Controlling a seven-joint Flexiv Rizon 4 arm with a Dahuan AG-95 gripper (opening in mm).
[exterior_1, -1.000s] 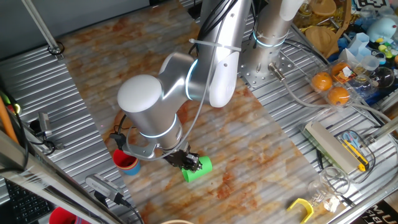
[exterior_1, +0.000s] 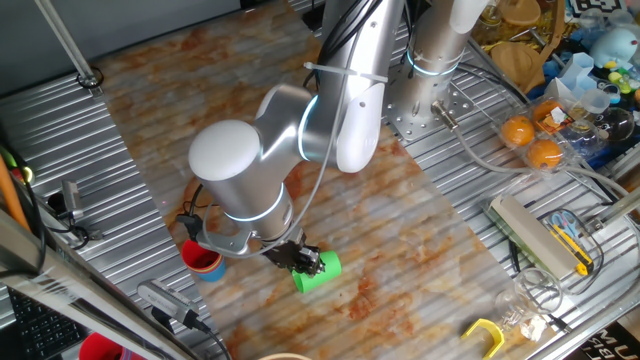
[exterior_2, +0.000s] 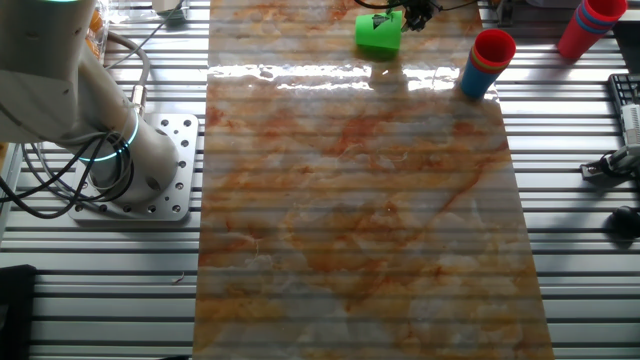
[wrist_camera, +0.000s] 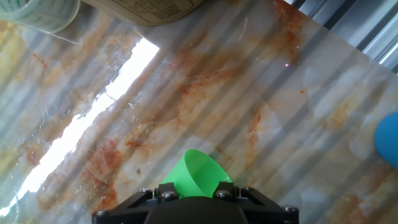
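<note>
A green cup (exterior_1: 318, 272) lies on its side on the marbled board, towards the front in exterior view 1. My gripper (exterior_1: 308, 264) is down at the cup's left end. At the bottom of the wrist view, the cup's open rim (wrist_camera: 208, 171) shows between the two dark fingers. The fingers overlap the cup's edges there; whether they press on it is not clear. In exterior view 2 the green cup (exterior_2: 378, 32) is near the top edge, with the gripper (exterior_2: 418, 14) partly cut off beside it.
A stack of cups, red inside and blue outside (exterior_2: 482, 68), stands upright near the board's edge. A brown round container (wrist_camera: 146, 9) and a clear one (wrist_camera: 38, 14) show in the wrist view. Much of the marbled board (exterior_2: 350, 220) is bare.
</note>
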